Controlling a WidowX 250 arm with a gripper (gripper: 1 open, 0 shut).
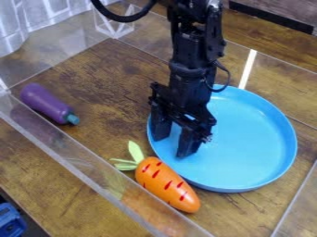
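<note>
The black robot arm reaches down from the top, its gripper [180, 130] low over the left part of a blue round plate [247, 148]. Whether its fingers are open or shut, or hold anything, is hard to tell against the dark body. An orange toy carrot [166, 185] with green leaves lies below the plate's front-left edge. A purple toy eggplant [44, 102] lies on the wooden surface at the left.
Clear plastic walls border the wooden surface [93, 69] at the lower left and right. A blue object [7, 220] sits outside the wall at the bottom left. The upper-left wood is bare.
</note>
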